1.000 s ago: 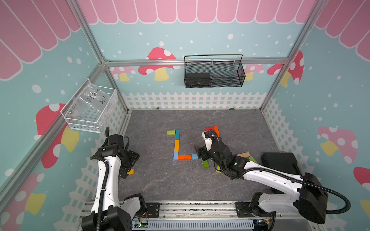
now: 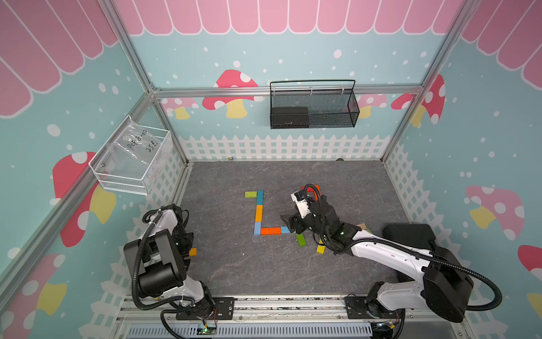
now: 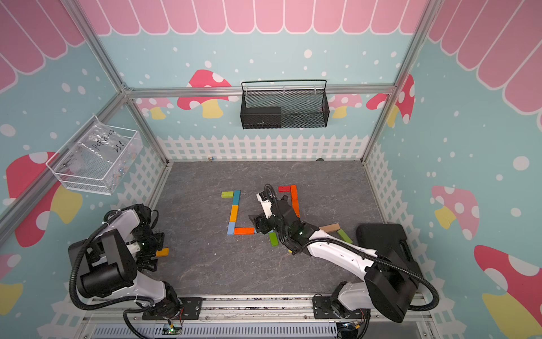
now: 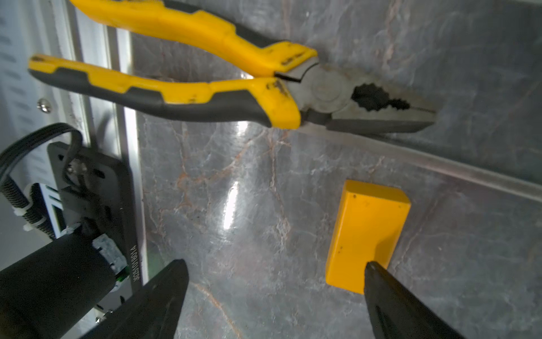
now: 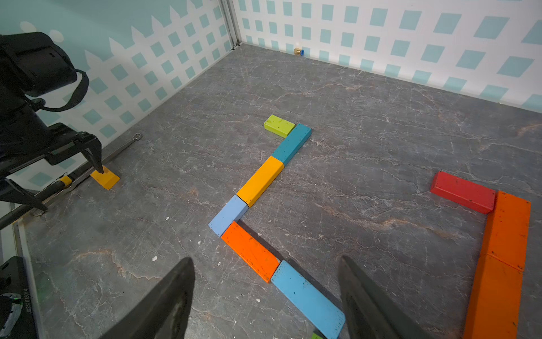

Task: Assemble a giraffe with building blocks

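Observation:
A partial figure of blocks lies on the floor: lime [image 2: 250, 194], teal [image 2: 259, 197], yellow [image 2: 258, 213], pale blue [image 2: 257, 228], orange [image 2: 270, 231], light blue [image 5: 307, 299]. My right gripper [image 2: 294, 225] hangs over its lower right end, fingers parted with nothing between them. At the far left my left gripper [image 3: 152, 251] stands open above a loose yellow block [image 4: 367, 231], which lies below its fingers in the left wrist view.
Yellow pliers [image 4: 324, 90] and a metal strip lie by the left wall. Red [image 3: 284, 188] and orange [image 3: 294, 192] blocks, a green block [image 3: 273, 239] and others lie around the right arm. A black case [image 3: 384, 237] sits at the right.
My left arm has folded lower, its gripper shifting slightly leftward and down by the yellow block. The right arm has moved a little toward the left.

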